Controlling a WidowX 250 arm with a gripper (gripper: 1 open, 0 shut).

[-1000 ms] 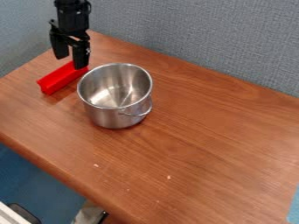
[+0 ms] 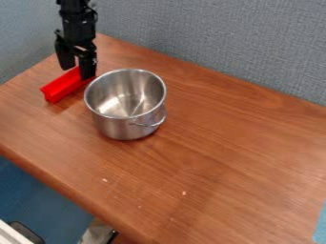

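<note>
A red bar-shaped object (image 2: 61,88) lies on the wooden table at the left, slanting toward the back. My black gripper (image 2: 76,65) is open, low over the far end of the bar, its fingers on either side near that end; whether they touch it is unclear. A steel pot (image 2: 125,103) with a wire handle stands just right of the bar, appearing empty.
The wooden table (image 2: 230,162) is clear across its middle and right. A grey padded wall (image 2: 230,43) runs along the back. The table's front-left edge drops to a blue floor.
My gripper has moved slightly lower toward the far end of the red bar. The bar and pot look unmoved.
</note>
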